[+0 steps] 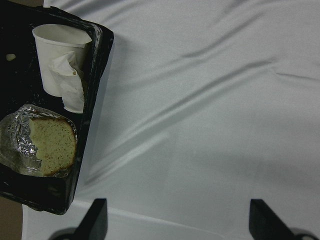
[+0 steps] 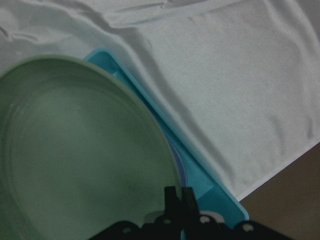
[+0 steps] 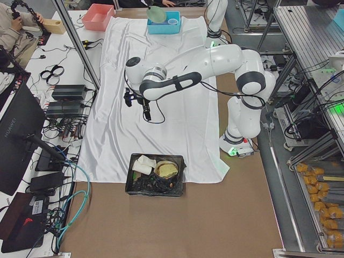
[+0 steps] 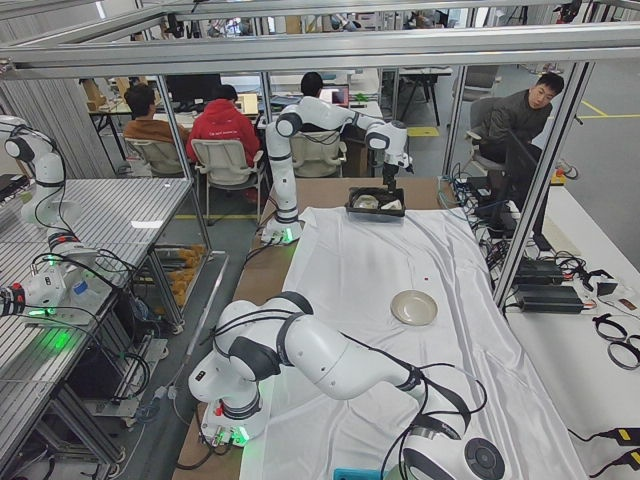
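Note:
A pale green plate (image 2: pixel 85 150) is held at its rim by my right gripper, shut on it over a blue bin (image 2: pixel 210 185) at the far end of the cloth in the left camera view. My left gripper stands open above the white cloth (image 1: pixel 200 150), nothing between its fingers. Beside it in the left wrist view is a black tray (image 1: pixel 62 195) with a white paper cup (image 1: pixel 50 45), crumpled tissue (image 1: pixel 70 90) and bread in foil (image 1: pixel 52 145).
A pink bin (image 3: pixel 98 16) sits on the side table at the upper left. The middle of the cloth is mostly clear in the left camera view. Cables and a monitor (image 3: pixel 19 134) line the left side.

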